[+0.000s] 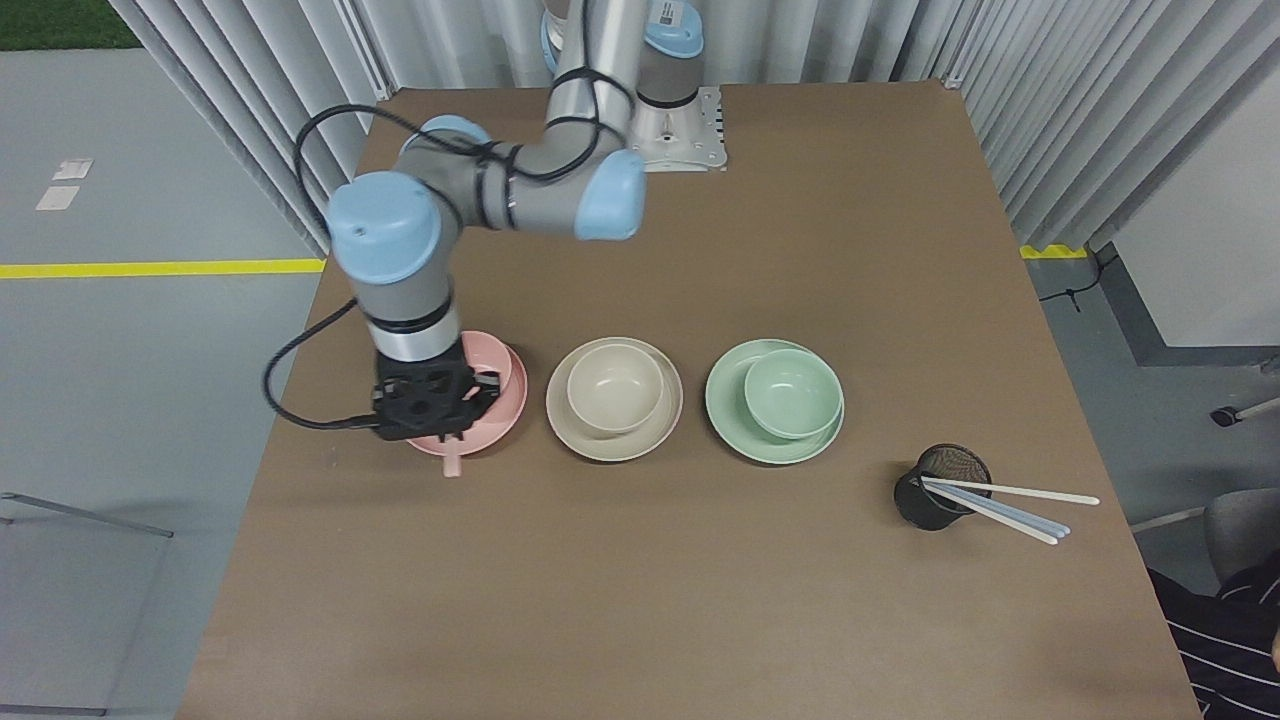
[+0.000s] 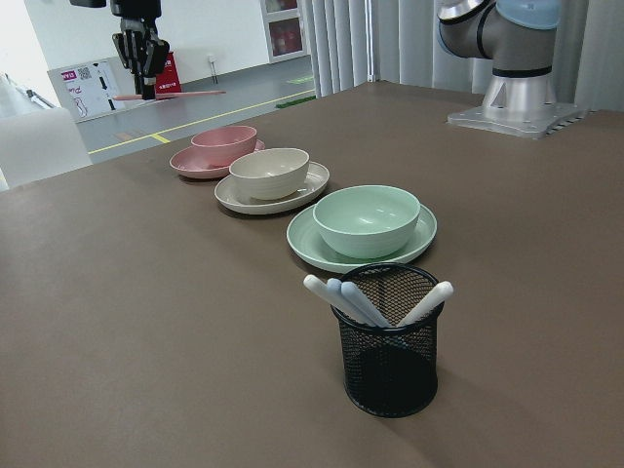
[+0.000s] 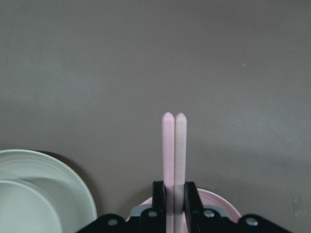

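Observation:
My gripper is shut on a pair of pink chopsticks (image 3: 168, 145), held level and raised above the pink bowl (image 2: 223, 146) and pink plate (image 2: 190, 166), as the left camera view shows. In the front view the arm hides much of the pink set, and only the chopsticks' ends show below the gripper (image 1: 453, 432). The cream bowl (image 1: 614, 386) sits on its plate (image 1: 576, 438) beside it, and the green bowl (image 1: 793, 391) on its plate (image 1: 750, 444) farther right.
A black mesh cup (image 2: 388, 375) with several white and blue chopsticks (image 1: 1008, 514) stands at the front right of the table (image 1: 624, 576). My arm's base (image 2: 517, 112) is at the back. The front and right-back of the table are otherwise clear.

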